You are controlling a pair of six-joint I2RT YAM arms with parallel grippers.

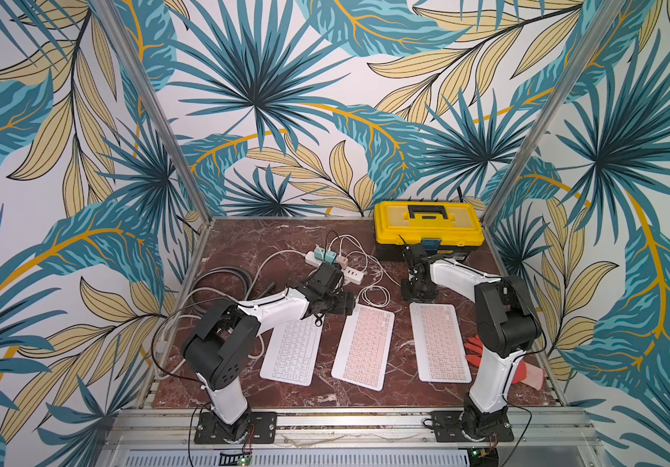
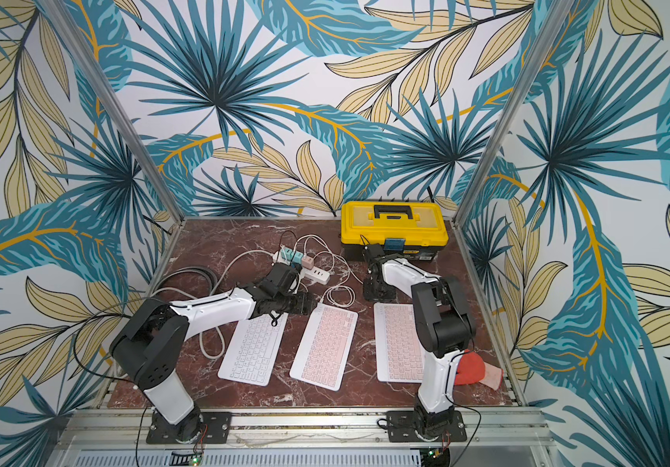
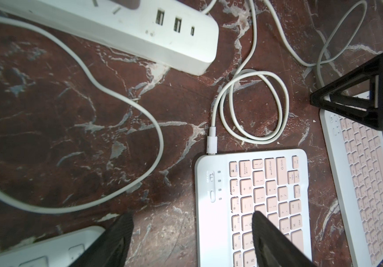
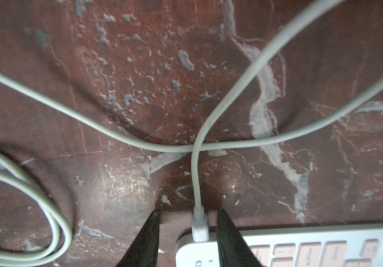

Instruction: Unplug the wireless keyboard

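Note:
A pink-keyed middle keyboard (image 1: 362,348) has a white cable plug (image 3: 211,141) in its back edge. My open left gripper hangs above and left of that plug, nothing between its fingers. In the right wrist view another plug (image 4: 200,224) enters the right keyboard (image 4: 302,244); my open right gripper is around it from above, fingertips either side; whether they touch is unclear. A white keyboard (image 1: 290,354) lies at the left.
A white power strip (image 3: 178,44) with adapters and loose cables is at the back middle. The yellow toolbox (image 1: 428,224) stands back right. Red gloves (image 2: 471,366) lie at the right edge. Thick cables cover the left.

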